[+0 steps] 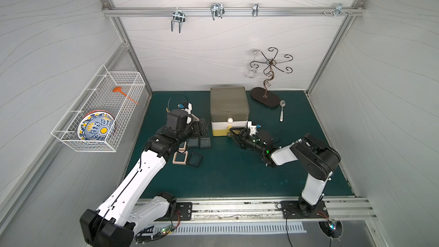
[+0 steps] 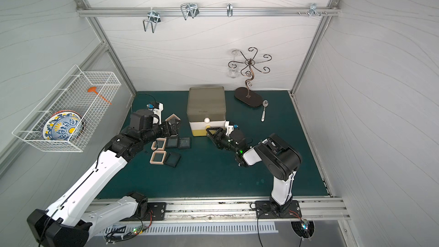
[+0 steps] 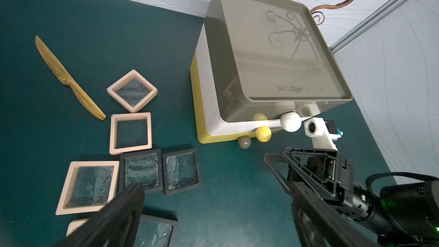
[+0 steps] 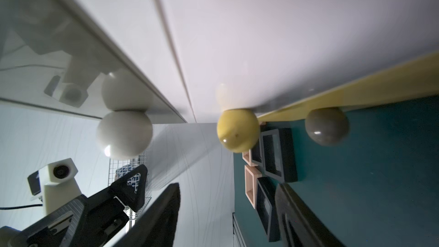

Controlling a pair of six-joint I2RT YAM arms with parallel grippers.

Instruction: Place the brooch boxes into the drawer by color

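The drawer unit [image 3: 274, 50], with an olive top, white middle and yellow base, stands at the back middle, with white [image 4: 123, 135], yellow [image 4: 237, 130] and grey [image 4: 327, 125] knobs. My right gripper is open in front of the knobs, the yellow one between and beyond its fingertips. My left gripper hangs open above the boxes, empty. Pale boxes [image 3: 130, 116] and dark boxes [image 3: 180, 189] lie left of the drawer unit in the left wrist view, several of each colour.
A gold knife [image 3: 68, 77] lies behind the boxes. A metal stand [image 1: 264, 98] and spoon [image 1: 282, 109] are at the back right. A wire basket [image 1: 123, 77] hangs on the left wall. The front of the mat is largely clear.
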